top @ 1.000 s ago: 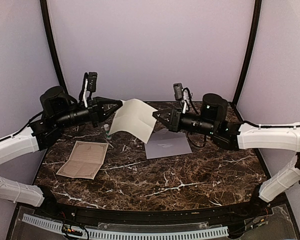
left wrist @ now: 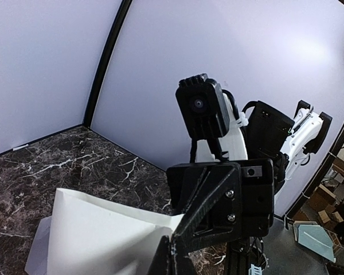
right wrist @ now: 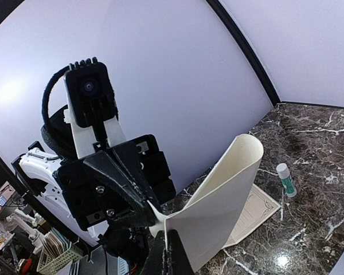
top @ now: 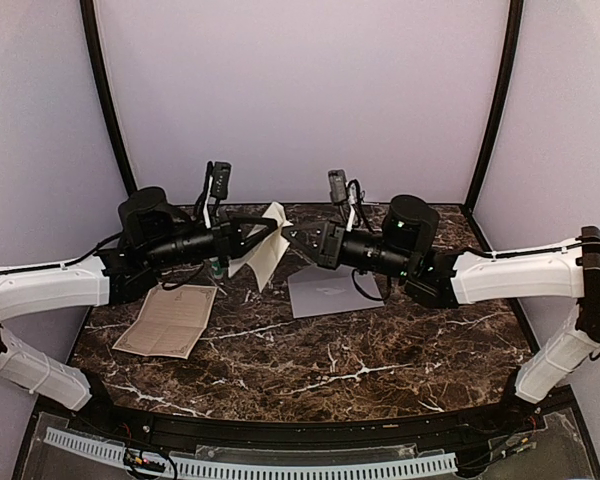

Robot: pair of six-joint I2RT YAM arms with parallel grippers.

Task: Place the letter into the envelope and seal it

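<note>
A blank cream paper (top: 264, 258) is folded over on itself between my two grippers, held up above the table. My left gripper (top: 277, 224) is shut on one edge of it, and my right gripper (top: 287, 234) is shut on another edge, almost fingertip to fingertip. In the right wrist view the cream paper (right wrist: 221, 200) bows into a rounded bend away from the fingers. On the table at the left lies a printed, bordered letter (top: 168, 322), with visible creases. A pale lilac-grey sheet (top: 332, 294), perhaps the envelope, lies flat near the centre.
A glue stick (right wrist: 286, 179) with a white cap is on the table behind the printed letter; in the top view it is mostly hidden by my left arm. The dark marble table (top: 380, 360) is clear at the front and right.
The two grippers have come together, my left moving right and my right moving slightly left. The cream paper, spread out between them a second ago, is now folded over.
</note>
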